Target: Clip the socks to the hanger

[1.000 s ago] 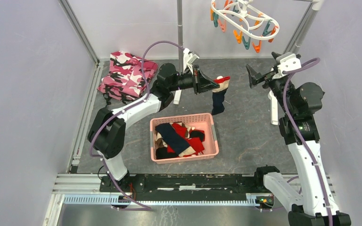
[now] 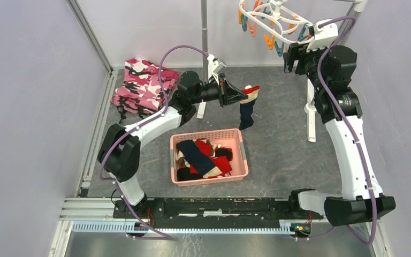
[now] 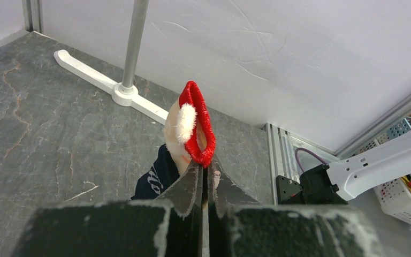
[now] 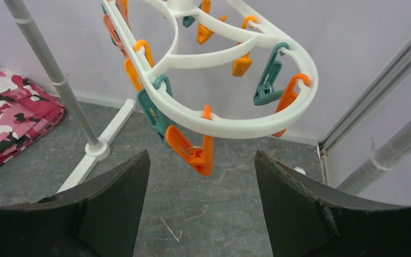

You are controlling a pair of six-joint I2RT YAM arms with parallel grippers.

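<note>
A navy sock with beige and red cuff (image 2: 247, 110) dangles from my left gripper (image 2: 244, 97), whose fingertips are shut on its cuff; the red rim stands up in the left wrist view. My right gripper is open, with an orange clip (image 4: 206, 155) between and slightly beyond its fingers, beneath the white hanger (image 4: 230, 128). Several teal and orange clips hang round the hanger's ring. More socks (image 2: 198, 160) lie in the pink basket (image 2: 235, 179).
A pink camouflage cloth (image 2: 139, 85) lies at the back left. Grey stand poles rise behind the work area and at right. The floor between basket and right arm is clear.
My right arm has moved toward the hanger's front clips at the back right. My left arm and the sock are nearly still.
</note>
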